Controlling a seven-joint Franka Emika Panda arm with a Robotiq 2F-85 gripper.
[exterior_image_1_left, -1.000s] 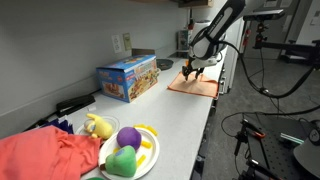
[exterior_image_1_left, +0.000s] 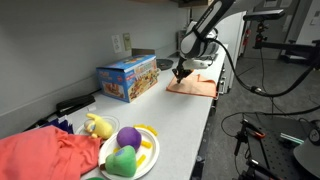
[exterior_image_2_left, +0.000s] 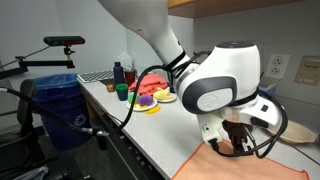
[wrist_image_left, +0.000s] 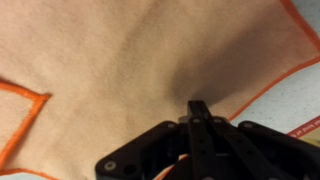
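A tan cloth with an orange edge (exterior_image_1_left: 191, 87) lies on the far part of the white counter. Much of the wrist view is filled by this cloth (wrist_image_left: 120, 60), and one orange-edged corner shows at its left, perhaps a fold. My gripper points down over the cloth near an orange edge, its fingers together and nothing visible between them. A soft shadow falls on the fabric beside the fingertips. In the second exterior view the gripper (exterior_image_2_left: 238, 147) is low over the cloth (exterior_image_2_left: 225, 165); whether it touches cannot be told.
A blue picture box (exterior_image_1_left: 128, 78) and a dark pan (exterior_image_1_left: 164, 63) stand along the wall. Nearer are a plate of toy food (exterior_image_1_left: 147, 153) and a red cloth (exterior_image_1_left: 50, 155). A pale bowl (exterior_image_2_left: 297, 132) sits beyond the arm. Mid-counter is bare.
My arm has stayed at about the same height, and the gripper has shifted a little left in the first exterior view. The cloth looks about the same.
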